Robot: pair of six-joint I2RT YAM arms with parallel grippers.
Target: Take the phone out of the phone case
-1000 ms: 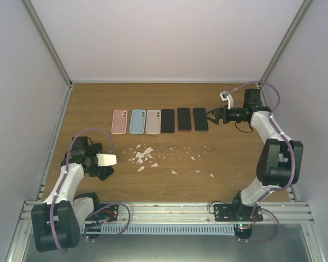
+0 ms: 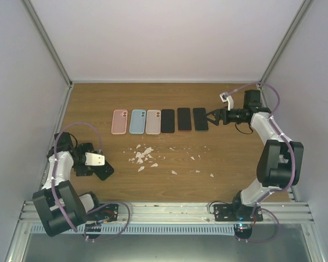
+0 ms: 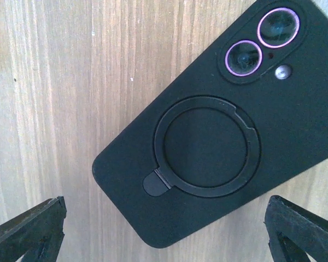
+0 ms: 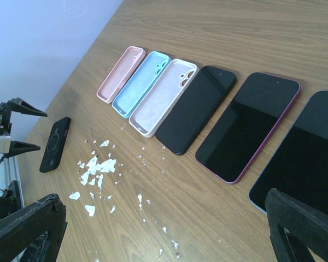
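On the table's left lies a black phone in its case (image 2: 103, 170), back up, its ring and camera lenses showing in the left wrist view, where the black case (image 3: 208, 142) rests at a slant. Over it stands my left gripper, open, its fingers apart with nothing between them. Three empty cases, pink (image 2: 119, 121), blue (image 2: 138, 121) and pale (image 2: 153, 121), lie in a row. Beside them are three phones with dark screens up (image 2: 167, 121). My right gripper is open and empty, near the rightmost phone.
White scraps (image 2: 144, 155) are scattered over the middle of the table. Walls close off the left and right sides. The table's front and right middle are mostly bare wood.
The left arm swung left, uncovering more of the black case. The right arm, the row of cases and the phones stay put.
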